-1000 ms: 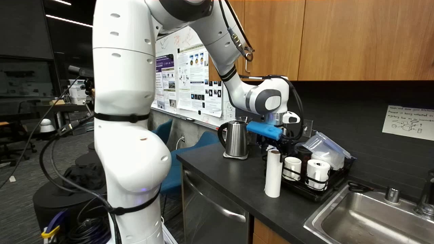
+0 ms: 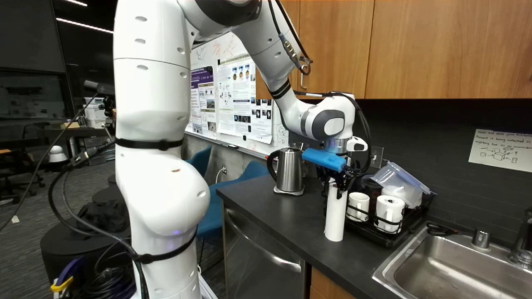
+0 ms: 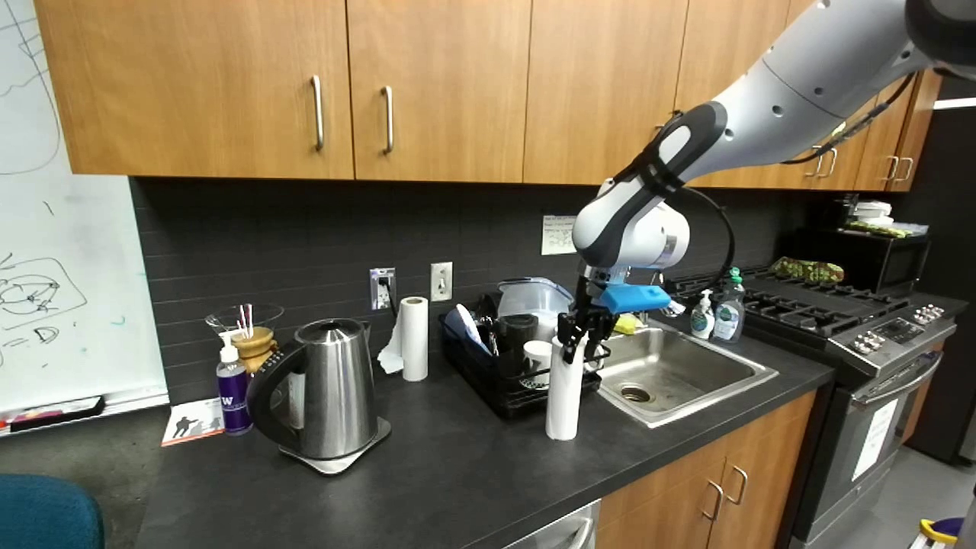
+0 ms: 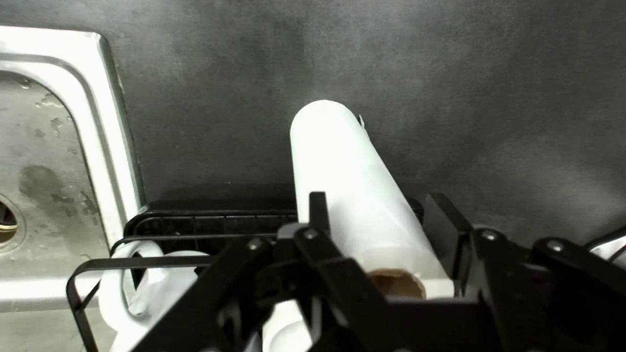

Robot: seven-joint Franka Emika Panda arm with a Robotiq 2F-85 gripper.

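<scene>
A slim white paper towel roll (image 2: 335, 219) stands upright on the dark counter (image 3: 457, 476), just in front of the dish rack (image 2: 384, 238). From above, my gripper (image 2: 337, 190) is shut on the roll's upper end. In the wrist view, one dark finger (image 4: 318, 212) is on the left of the white roll (image 4: 340, 158) and the other finger (image 4: 444, 217) on its right. The brown cardboard core (image 4: 396, 282) shows at the top end. The roll's foot appears to rest on the counter.
White mugs (image 2: 390, 211) and a clear plastic tub (image 2: 401, 179) fill the rack close behind the roll. A steel sink (image 3: 682, 370) lies to one side, a kettle (image 3: 334, 389) to the other. Another paper roll (image 3: 414, 338) stands near the wall. The front counter is clear.
The gripper's fingers have closed in around the top of the roll; a dark finger now crosses its upper end, which showed bare before. The arm and the roll have hardly moved.
</scene>
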